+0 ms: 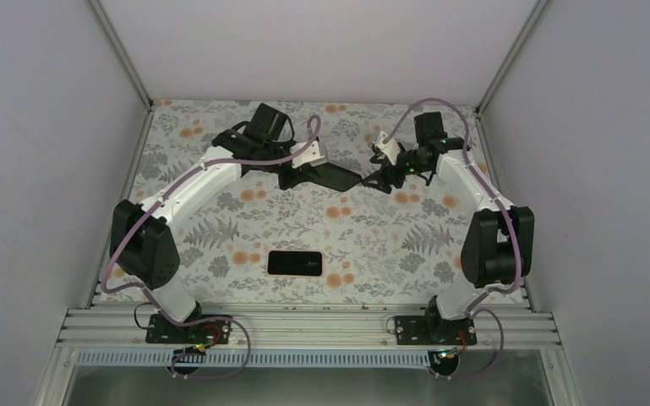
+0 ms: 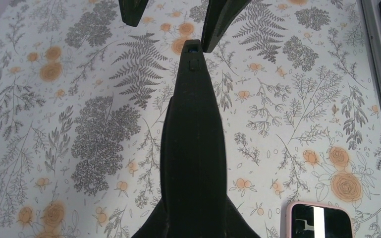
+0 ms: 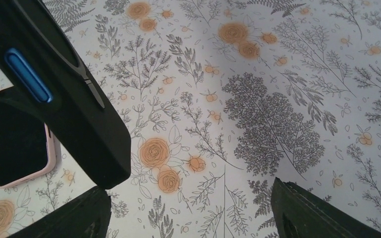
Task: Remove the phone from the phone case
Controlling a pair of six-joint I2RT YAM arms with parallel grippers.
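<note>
A black phone case is held in the air by my left gripper, which is shut on its left end. Edge-on, the case shows as a tall dark slab in the left wrist view; whether a phone sits inside it cannot be told. My right gripper stands partly open close to the free end. In the right wrist view the case, with a blue oval on its edge, reaches to just by the left finger. No part of it shows between the two fingers.
A phone with a black screen and pink rim lies flat on the flowered table, nearer the front edge. Between and around the arms the table is otherwise bare.
</note>
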